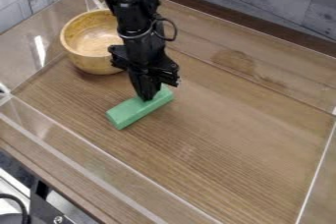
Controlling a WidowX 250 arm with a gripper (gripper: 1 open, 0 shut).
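Observation:
A green rectangular block (132,111) lies flat and diagonal on the wooden table (223,149). My black gripper (145,91) is lowered from above to the block's upper right end, its fingertips at or just over it. It looks shut; I cannot tell whether anything is between the fingers, as the tips are dark and small.
A tan bowl (75,35) sits behind and left of the gripper, partly hidden by the arm. The right and front of the table are clear. Raised walls edge the table at the back, and cables lie beyond the lower left corner.

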